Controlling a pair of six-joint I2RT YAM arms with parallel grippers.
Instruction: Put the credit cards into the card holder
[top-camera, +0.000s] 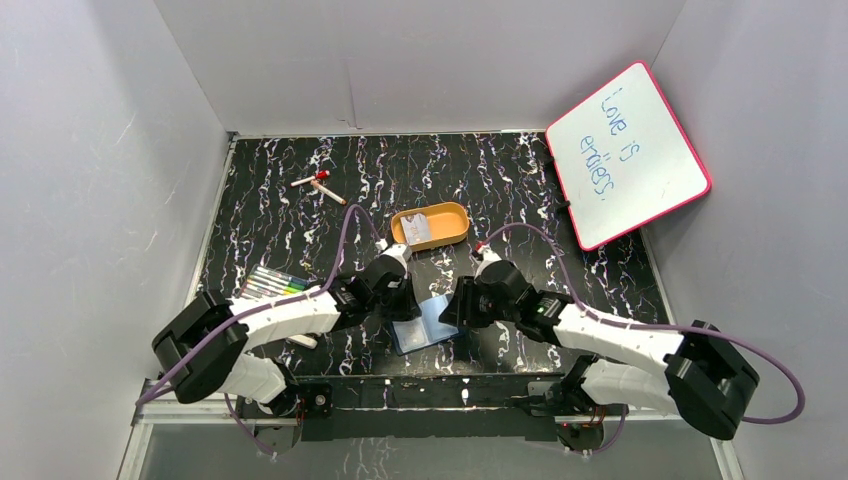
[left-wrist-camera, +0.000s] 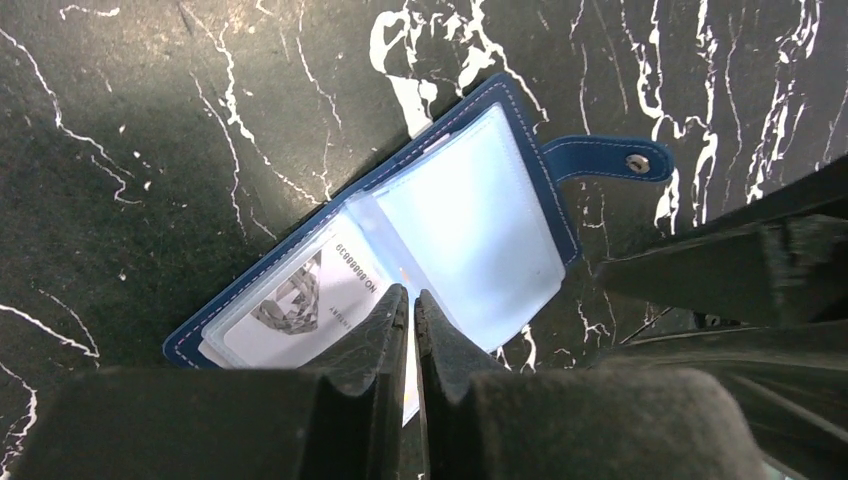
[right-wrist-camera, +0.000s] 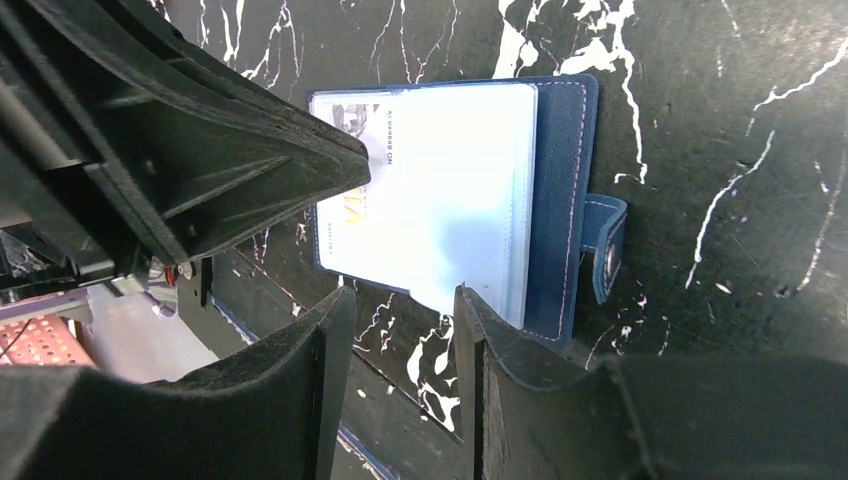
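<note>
The blue card holder (top-camera: 425, 338) lies spread on the table between both arms, its clear sleeves showing. A white card with a grey picture (left-wrist-camera: 300, 310) sits in one sleeve in the left wrist view; the pale page (left-wrist-camera: 470, 210) beside it looks blank. My left gripper is shut above the holder, nothing seen between its tips. Over the holder's edge in the right wrist view, my right gripper stands open and empty. Another card (top-camera: 415, 229) rests in the orange tray (top-camera: 453, 238) behind the arms.
Several markers (top-camera: 270, 281) lie at the left, with two more pens (top-camera: 328, 192) at the back left. A whiteboard (top-camera: 630, 155) leans at the right. Both grippers are close together over the holder. The table's back middle is clear behind the orange tray.
</note>
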